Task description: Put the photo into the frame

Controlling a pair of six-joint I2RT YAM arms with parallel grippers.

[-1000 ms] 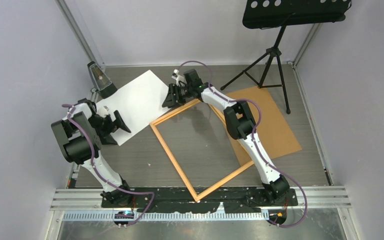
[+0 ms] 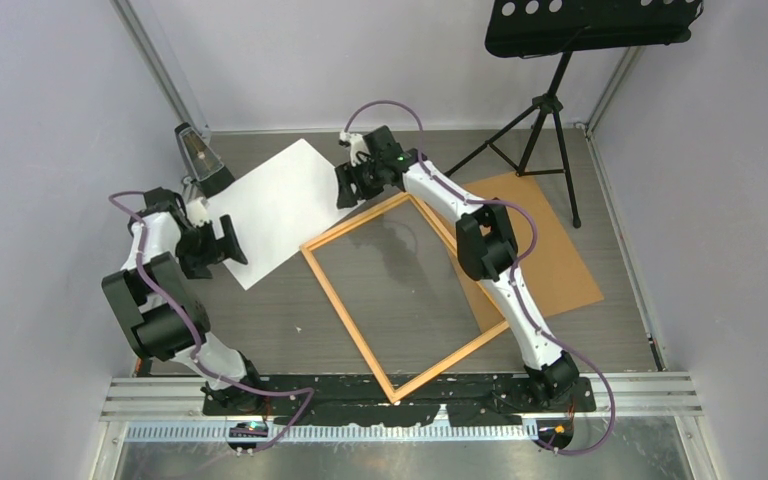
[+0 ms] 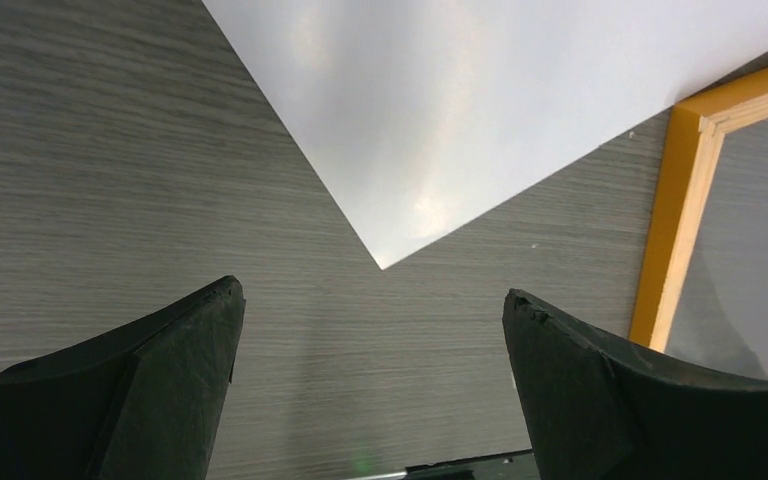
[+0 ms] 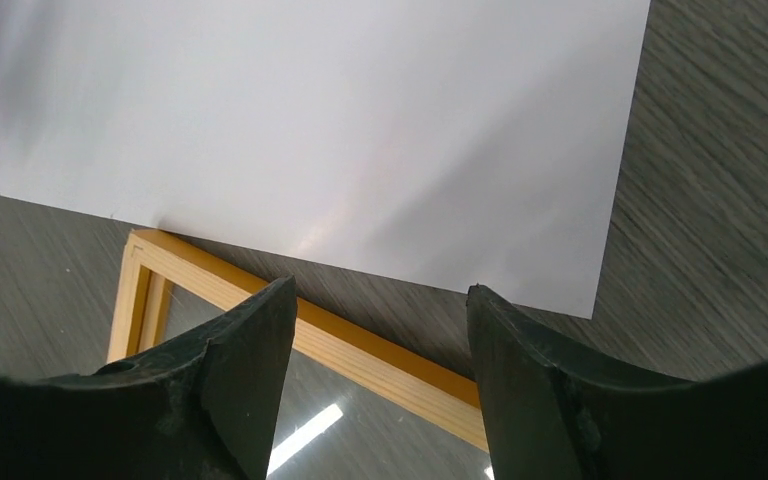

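Note:
A white photo sheet [image 2: 272,215] lies on the floor, with the light wooden frame [image 2: 345,321] beside its lower right side; a clear pane shows inside the frame. My left gripper [image 2: 218,250] is over the sheet's left end, open, the sheet's corner below and ahead of its fingers in the left wrist view. My right gripper [image 2: 350,185] hangs open over the sheet's right end by the frame's top corner; in the right wrist view the sheet [image 4: 330,130] lies ahead of its fingers, nothing between them.
A brown board [image 2: 545,250] lies at right, partly under the frame. A black music stand [image 2: 550,110] stands back right, and a dark lamp-like object [image 2: 203,160] at back left. Walls bound the workspace; bare floor shows at lower left.
Both grippers have moved slightly: the left one toward the left, the right one up and to the right in the top view. The sheet and frame look unmoved.

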